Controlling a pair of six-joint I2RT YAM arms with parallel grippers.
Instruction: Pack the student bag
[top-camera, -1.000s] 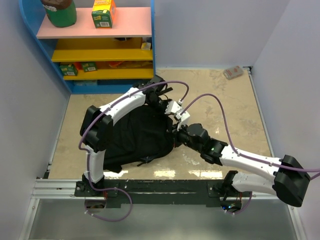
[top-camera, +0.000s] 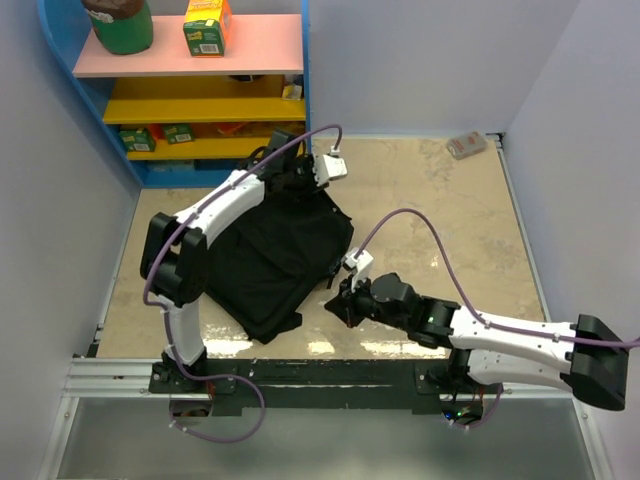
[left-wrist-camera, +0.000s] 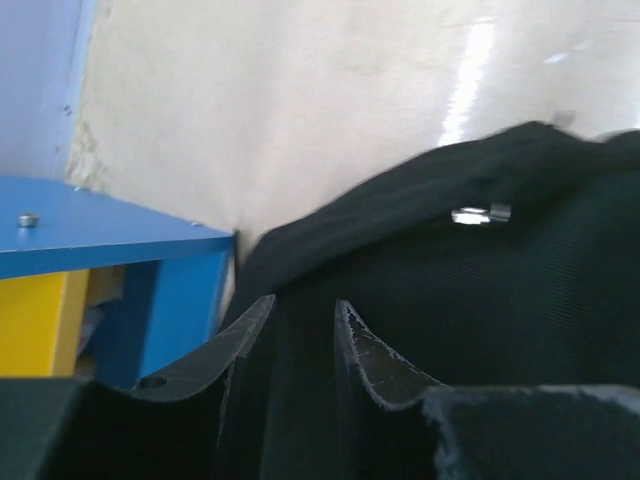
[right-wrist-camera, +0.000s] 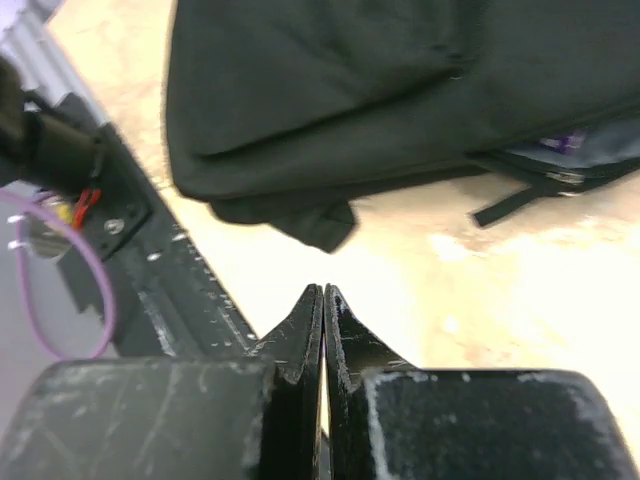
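Observation:
The black bag (top-camera: 260, 260) lies flat and crumpled on the left of the table. My left gripper is above the bag's back part by the shelf, its fingers a little apart; whether cloth is between them is unclear. In the top view it is partly hidden by its arm. My right gripper is shut with nothing visible between its fingers, over bare table near the front, beside the bag's right edge. A strap with a zipper (right-wrist-camera: 560, 178) shows on that edge.
The blue shelf unit (top-camera: 160, 174) with boxes (top-camera: 205, 35) and a green container (top-camera: 120, 32) stands at the back left. A small grey object (top-camera: 466, 145) lies at the back right. The table's right half is mostly clear (top-camera: 460, 240).
My left gripper has moved back and left toward the shelf. My right gripper has moved down toward the front, away from the bag's upper right edge.

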